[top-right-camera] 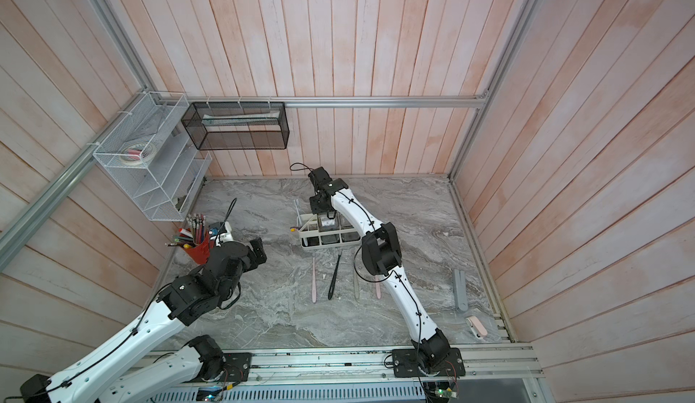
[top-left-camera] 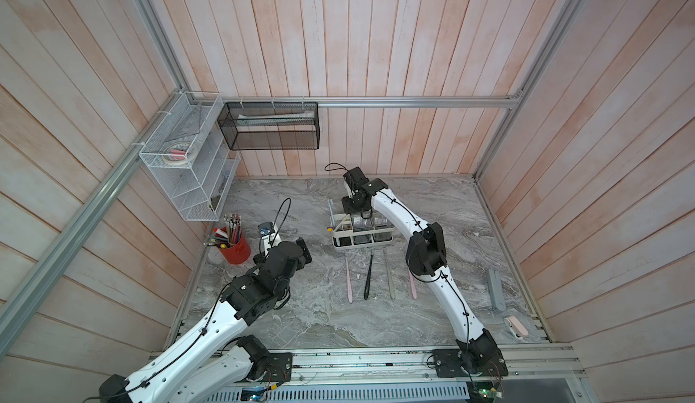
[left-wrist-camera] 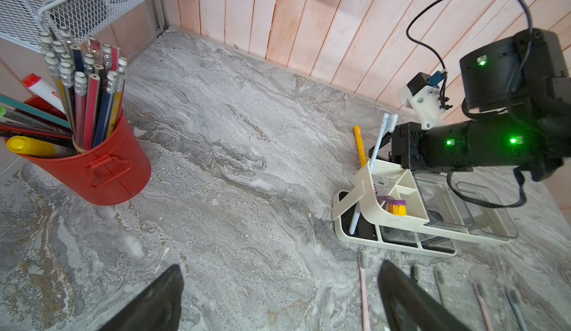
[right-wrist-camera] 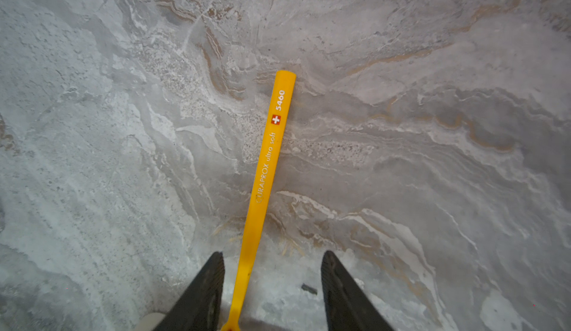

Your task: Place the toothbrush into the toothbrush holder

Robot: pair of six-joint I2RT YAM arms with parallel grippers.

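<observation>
The off-white holder (left-wrist-camera: 389,218) stands on the marble table, with clear cups at its right side. A white-blue toothbrush (left-wrist-camera: 377,143) stands in its left compartment, bristles up. A yellow toothbrush (left-wrist-camera: 359,143) sticks out past the holder's back left, with purple bristles showing in a compartment. Close behind the holder's back rim is my right gripper. Its fingers stand apart in its wrist view, the yellow handle passing between them with gaps visible; any grip point is hidden. My left gripper is open and empty, left of the holder.
Several more toothbrushes lie in front of the holder, including a pink one (top-left-camera: 349,280) and a black one (top-left-camera: 367,280). A red pencil cup (top-left-camera: 236,249) stands at the left. Open table (left-wrist-camera: 238,200) lies between cup and holder.
</observation>
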